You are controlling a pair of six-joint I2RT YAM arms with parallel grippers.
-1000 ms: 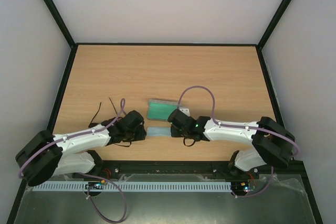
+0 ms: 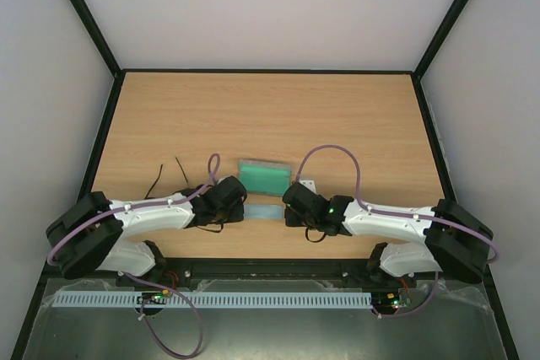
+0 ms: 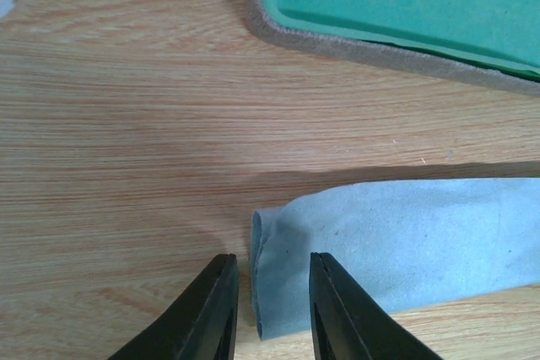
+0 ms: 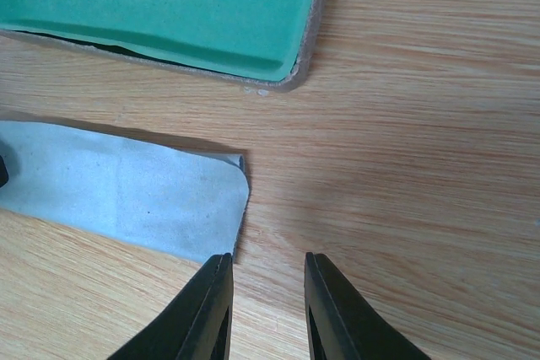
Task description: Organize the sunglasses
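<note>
A light blue cloth [image 3: 396, 242] lies folded flat on the table in front of a teal tray with a grey rim [image 2: 265, 179]. My left gripper is over the cloth's left end, fingers apart, the folded edge between and beneath them. My right gripper is just beyond the cloth's other end, fingers apart, empty. Thin dark shapes [image 2: 156, 176] at the left in the top view, partly under the left arm, may be the sunglasses; I cannot tell.
The wooden table [image 2: 270, 115] is clear across its back half and on the right. Black frame rails border it.
Both arms have moved right over the last second, the left gripper coming to the cloth's left end and the right gripper moving outward from the middle. The tray and cloth look unmoved.
</note>
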